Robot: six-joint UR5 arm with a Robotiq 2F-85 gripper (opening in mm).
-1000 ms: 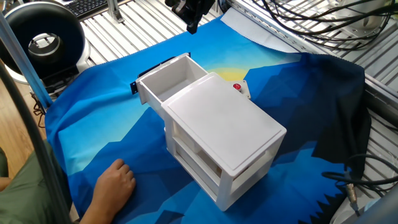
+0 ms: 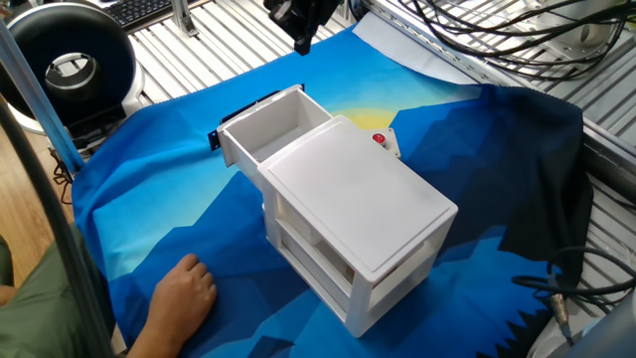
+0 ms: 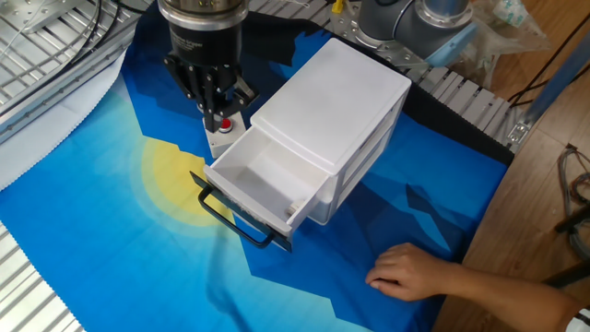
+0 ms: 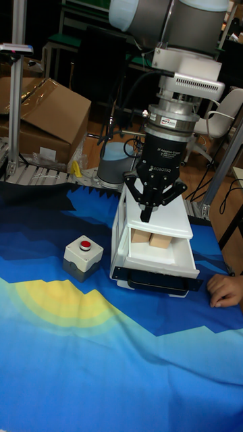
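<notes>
A white drawer cabinet (image 2: 358, 194) stands on the blue printed cloth, its top drawer (image 3: 249, 207) pulled out. The drawer's dark front carries a black handle (image 3: 221, 218). Two light wooden blocks (image 4: 159, 241) show toward the back of the drawer in exterior view 3; the cabinet top hides that area in exterior view 1. My gripper (image 4: 146, 217) points down above the cloth near the cabinet. Its fingertips come together with nothing visible between them. In exterior view 2 the gripper (image 3: 214, 127) appears over a box with a red button (image 3: 225, 125).
A person's hand (image 3: 406, 272) rests on the cloth beside the cabinet. The button box (image 4: 82, 258) stands to the cabinet's left in exterior view 3. Cables (image 2: 497, 35) lie at the table's edge. Bare cloth (image 3: 101, 226) stretches out before the drawer.
The gripper has shifted only slightly at the top of exterior view 1. The cabinet, open drawer, button box and hand have stayed in place.
</notes>
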